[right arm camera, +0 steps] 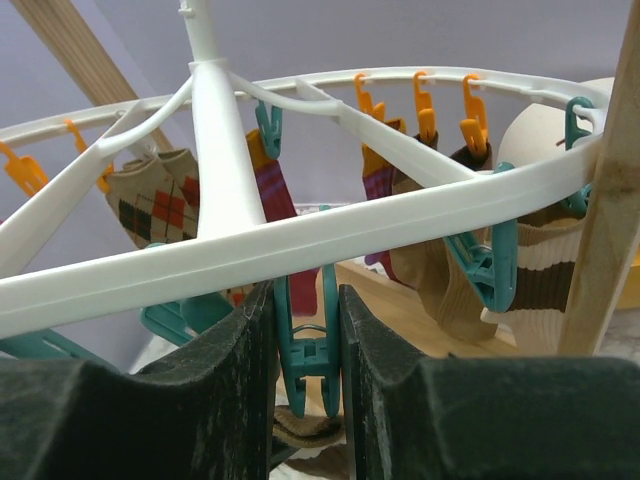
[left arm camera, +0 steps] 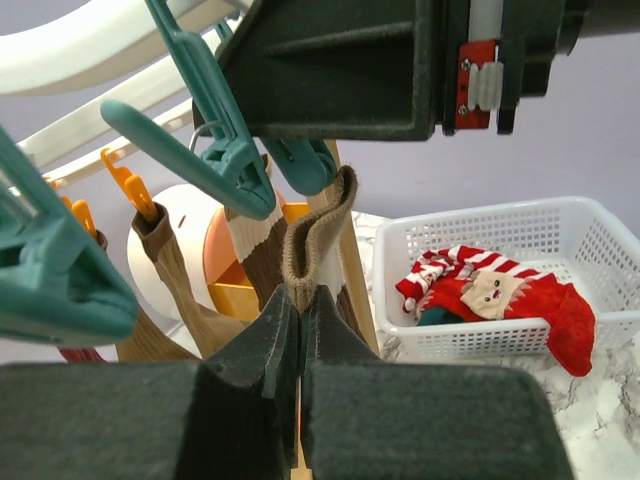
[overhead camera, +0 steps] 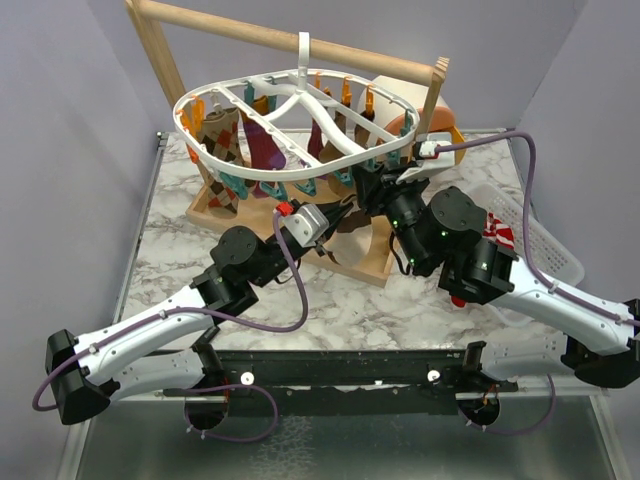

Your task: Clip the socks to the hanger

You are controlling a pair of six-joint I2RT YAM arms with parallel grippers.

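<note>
My left gripper is shut on the brown cuff of a sock (left arm camera: 318,235). In the top view the brown and cream sock (overhead camera: 352,238) hangs from that gripper, under the front rim of the white hanger (overhead camera: 290,174). My right gripper is shut on a teal clip (right arm camera: 308,350) of the hanger, squeezing its two arms. The cuff's upper edge stands at the open lower end of that clip in the left wrist view; whether it lies between the clip's tips I cannot tell. Right of it, a patterned brown sock (right arm camera: 548,260) hangs at the rim.
Several other socks hang from orange and teal clips around the ring, including an argyle sock (overhead camera: 221,150). A wooden stand (overhead camera: 375,262) carries the hanger. To the right, a white basket (overhead camera: 540,240) holds red socks (left arm camera: 500,295).
</note>
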